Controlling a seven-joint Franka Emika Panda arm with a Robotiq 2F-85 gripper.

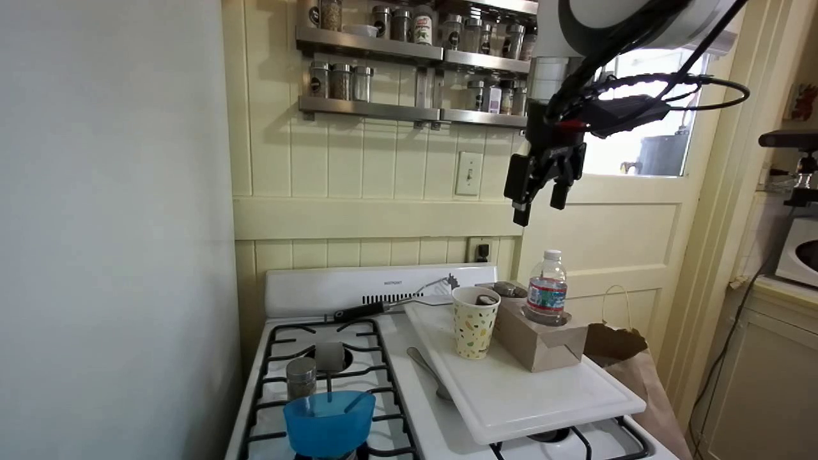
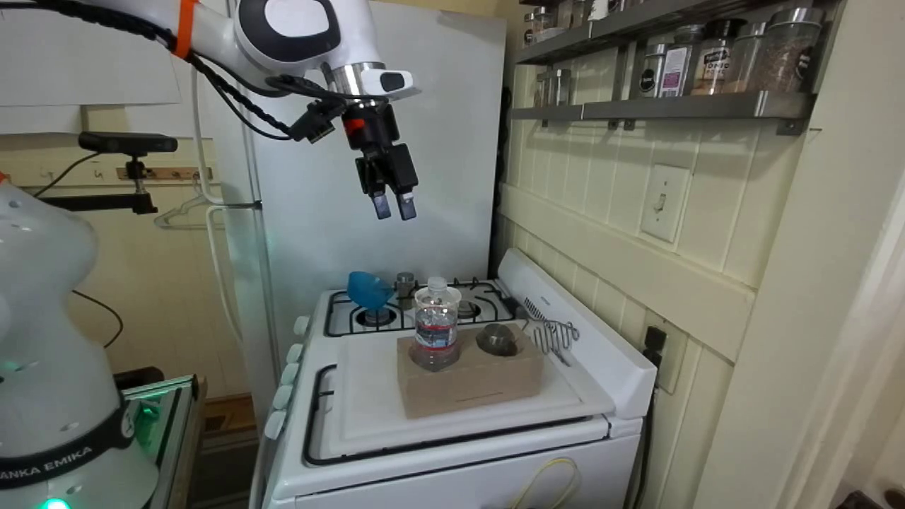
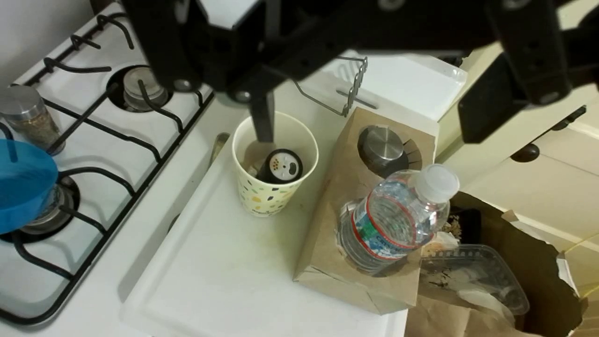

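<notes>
High over the stove hangs my gripper, its two fingers apart and empty, touching nothing. Below it on the white board stands a patterned paper cup with a dark-capped shaker inside. Beside the cup sits a brown cardboard box with two holes in its top. One hole holds an upright water bottle; a metal-lidded jar sits in the other. In the wrist view one finger overlaps the cup's rim, though the exterior views show the gripper well above it.
A blue bowl and a spice jar rest on the left burners. A spoon lies left of the board, and a black-handled masher lies behind. An open paper bag stands right. The board's front is clear.
</notes>
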